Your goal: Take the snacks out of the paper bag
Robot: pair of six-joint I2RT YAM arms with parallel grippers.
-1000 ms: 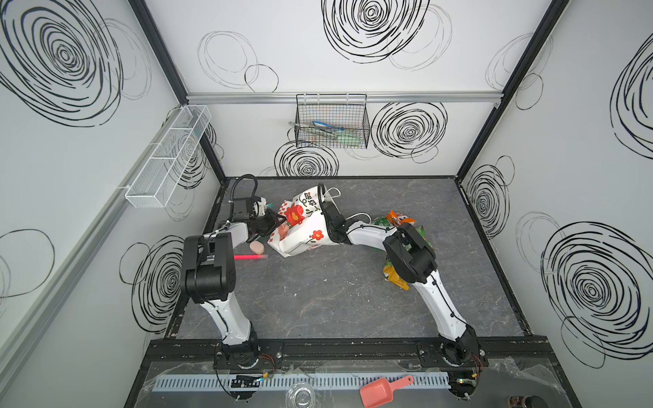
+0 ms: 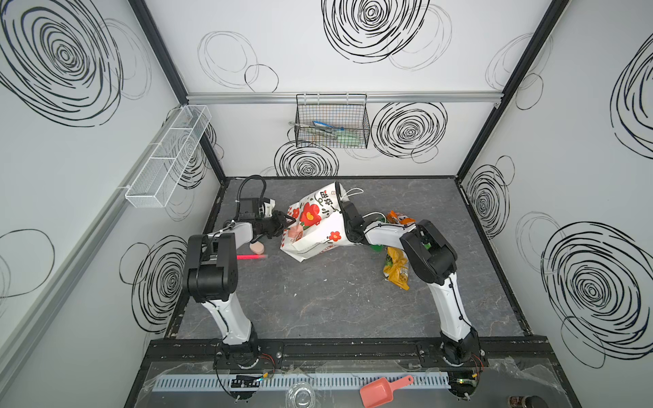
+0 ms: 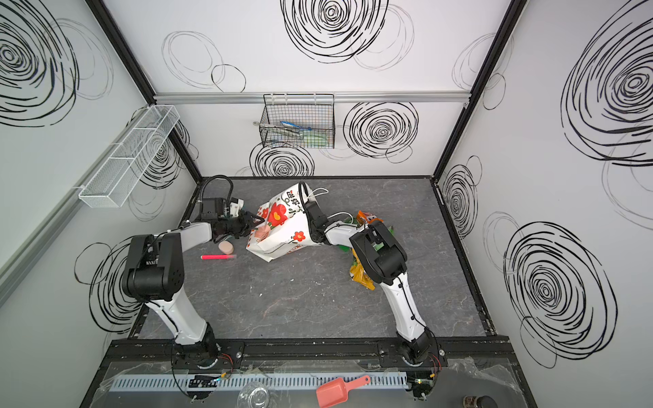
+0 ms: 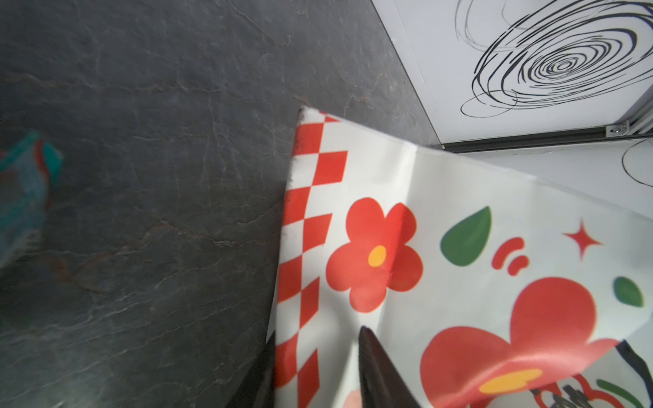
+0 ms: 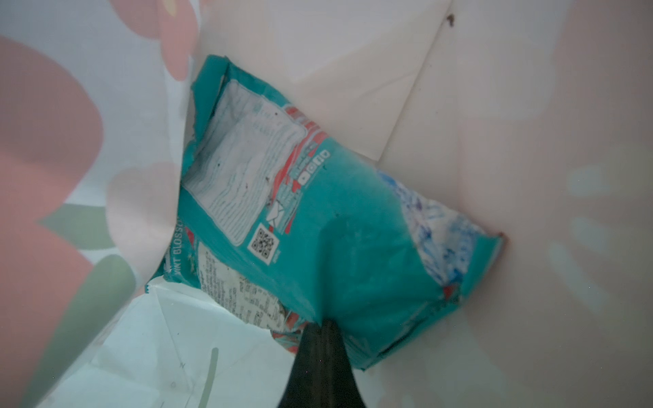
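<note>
The white floral paper bag (image 2: 309, 214) lies on its side mid-table. My open left gripper is at its bottom end, fingers against the printed paper; whether paper sits between them is unclear. My right gripper reaches inside the bag, hidden in the top views; in the right wrist view it is shut, its tips at a teal snack packet (image 5: 353, 258).
Yellow (image 2: 396, 272) and orange (image 2: 400, 217) snack bags lie right of the bag, partly under the right arm. A pink stick (image 2: 250, 256) and round pink item (image 2: 257, 248) lie near the left gripper. The front middle is clear.
The bag and my right arm have moved right over the last second. My left gripper has shifted slightly right with them.
</note>
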